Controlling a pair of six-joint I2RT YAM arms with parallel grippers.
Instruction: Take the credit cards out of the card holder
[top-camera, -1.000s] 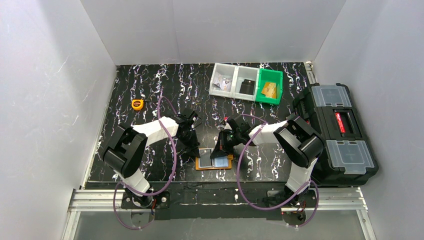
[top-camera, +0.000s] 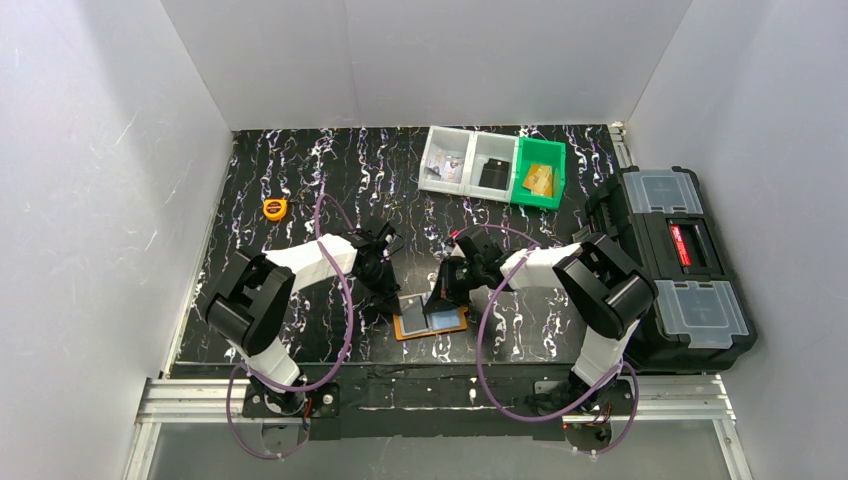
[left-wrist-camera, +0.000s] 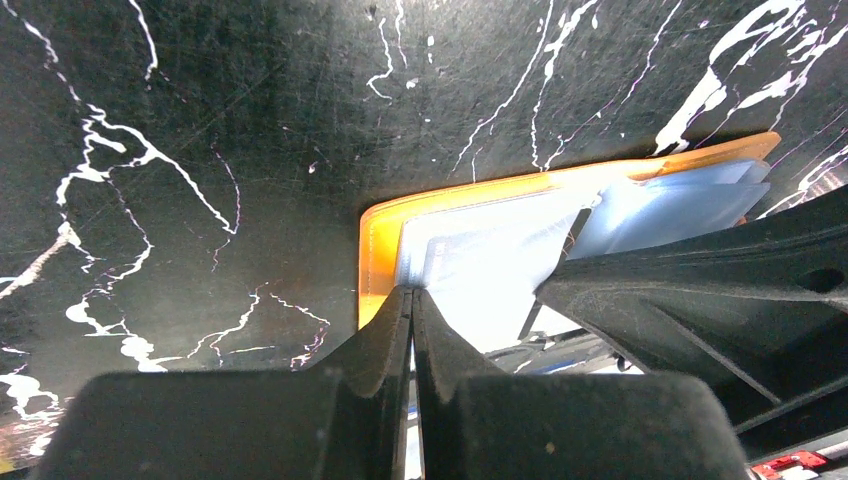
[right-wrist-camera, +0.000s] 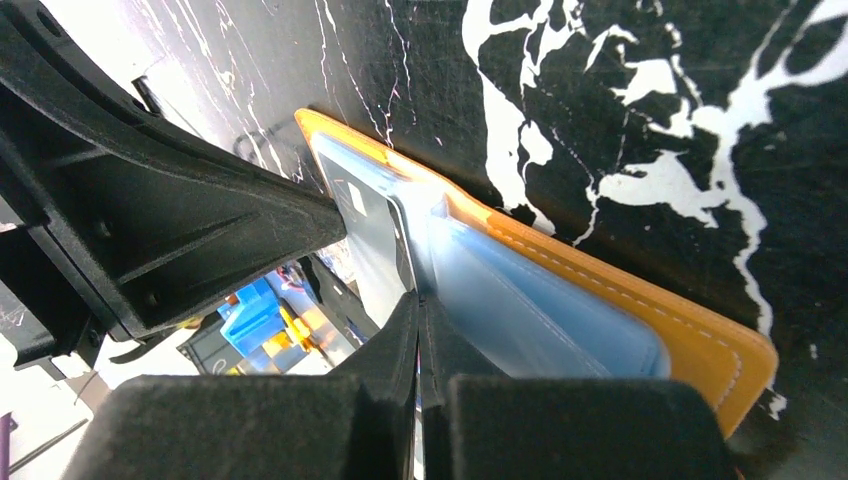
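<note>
The card holder (top-camera: 403, 333), orange-edged with clear pockets, lies spread open on the dark table. My left gripper is shut, its tips at the outer end of the left clear pocket (left-wrist-camera: 500, 235); I see nothing between them. Near the middle of the holder, my right gripper is also shut, tips against the pocket's inner edge. A dark strip, perhaps a card's edge (right-wrist-camera: 401, 245), shows there under the plastic. Bluish clear sleeves (right-wrist-camera: 540, 300) cover the right half. Whether the right tips pinch anything thin cannot be seen.
At the back stand a white two-part bin (top-camera: 430, 185) and a green bin (top-camera: 560, 190) with small items. A yellow tape measure (top-camera: 275, 209) sits at the left, a black toolbox (top-camera: 690, 250) at the right. Table left of the holder is clear.
The holder has turned slightly and its right end has shifted a little to the right. My right gripper has moved slightly rightward; the left has hardly moved.
</note>
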